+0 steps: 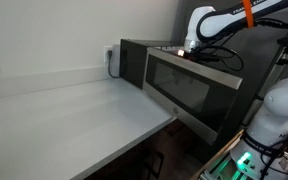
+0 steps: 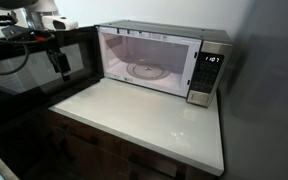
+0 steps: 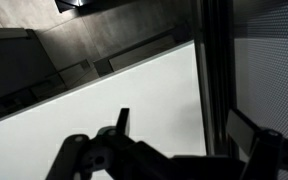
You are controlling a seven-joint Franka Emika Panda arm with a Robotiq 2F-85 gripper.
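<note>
The microwave (image 2: 206,45) stands on the white counter with its door (image 2: 6,92) swung wide open, showing the lit, empty cavity and its glass turntable (image 2: 147,71). My gripper (image 2: 61,66) is at the upper part of the door, by its inner face. In the wrist view, the gripper is open, its two dark fingers far apart. Between and beyond them runs the black door edge (image 3: 210,70), with the mesh window (image 3: 269,75) to the right. Whether either finger touches the door, I cannot tell.
A long stretch of white counter (image 1: 69,125) lies bare in front of the wall. Dark cabinets (image 2: 114,140) are below the counter edge. A wall outlet (image 1: 108,52) with a cord is behind the microwave.
</note>
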